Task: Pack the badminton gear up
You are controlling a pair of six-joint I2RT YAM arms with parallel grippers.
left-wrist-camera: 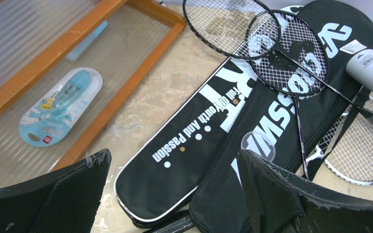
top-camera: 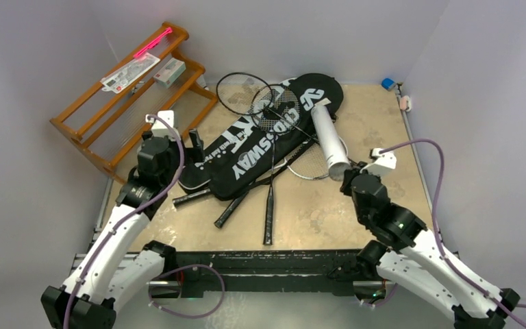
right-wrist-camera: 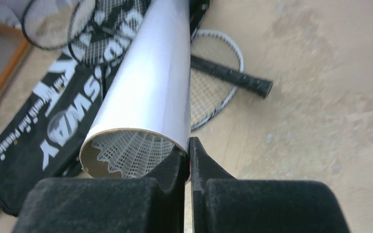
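Note:
The white shuttlecock tube (top-camera: 327,137) slants across the right of the black racket bags (top-camera: 246,157), its open end at my right gripper, which is shut on its thin rim. My left gripper stands open above the bags' left part, nothing between its fingers. Several rackets lie on and under the bags: black heads (top-camera: 244,75) at the back, a white-framed one (left-wrist-camera: 359,145) at the right, black handles (top-camera: 268,216) toward the front.
A wooden rack (top-camera: 82,137) with packets, among them a blue blister pack (left-wrist-camera: 60,107), stands at the left. A small blue object (top-camera: 388,83) sits at the back right. Bare board (top-camera: 397,199) shows at right and front.

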